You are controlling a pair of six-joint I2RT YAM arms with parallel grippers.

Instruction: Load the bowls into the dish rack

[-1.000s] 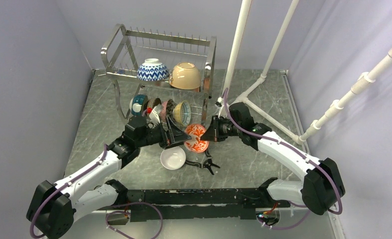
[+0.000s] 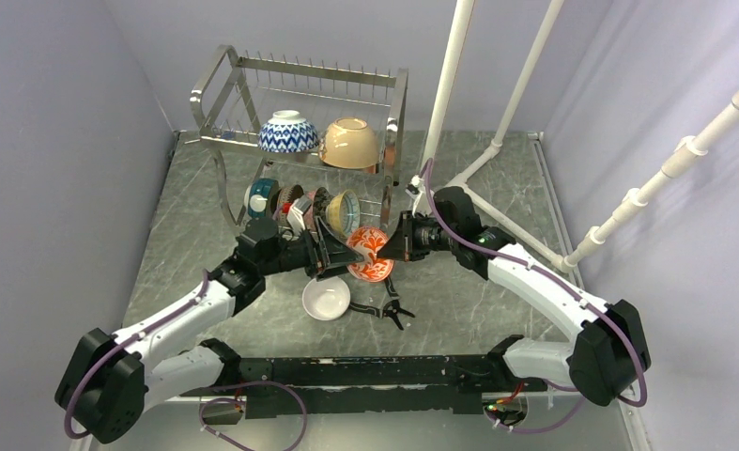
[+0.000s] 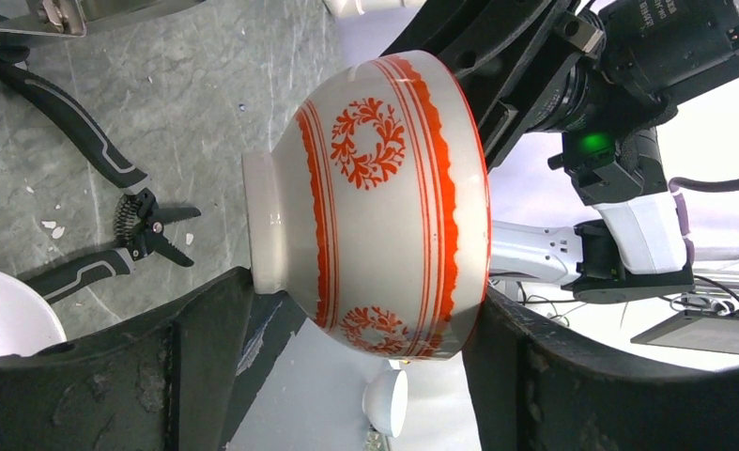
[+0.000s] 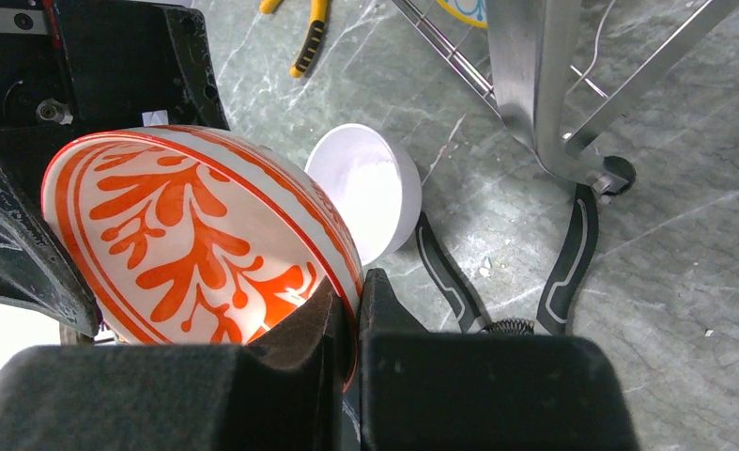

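An orange-and-white bowl [image 2: 369,268] is held tilted on its side between both arms. My right gripper is shut on its rim. My left gripper is open around the bowl, its fingers either side of the foot and rim; contact is unclear. The steel dish rack [image 2: 311,69] holds a blue zigzag bowl [image 2: 288,136] and a beige bowl [image 2: 349,146] upside down on top, with several bowls on their sides below. A white bowl [image 2: 326,297] lies on the floor.
Black pruning shears [image 2: 391,310] lie beside the white bowl. Yellow-handled pliers [image 4: 311,38] show in the right wrist view. White pipes [image 2: 495,216] stand right of the rack. Bare floor lies at both sides.
Over the last second both grippers and the orange bowl have shifted slightly upward in the top view. The rack and other bowls are unchanged.
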